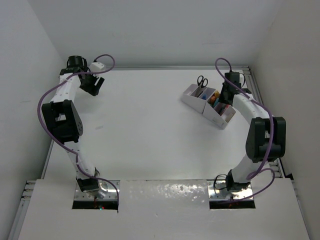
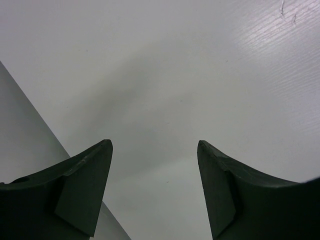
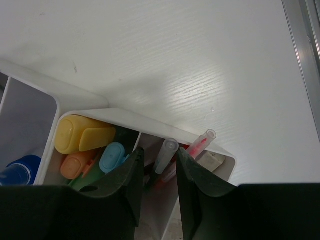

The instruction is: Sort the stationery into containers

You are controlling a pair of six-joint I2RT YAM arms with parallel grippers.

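Observation:
The white divided containers (image 1: 215,116) sit right of centre. Scissors (image 1: 202,81) stand in the back compartment. In the right wrist view are yellow (image 3: 70,135), orange (image 3: 72,165) and light blue (image 3: 112,157) items, a blue one (image 3: 25,170), and two clear-capped pens, one (image 3: 167,152) between the fingers' tips, another pink (image 3: 199,145). My right gripper is over that compartment, part open; whether it touches the pen is unclear. My left gripper is open over bare table at the far left.
The middle and front of the table (image 1: 145,125) are clear. A metal rail (image 3: 302,55) runs along the right edge, beside a wall.

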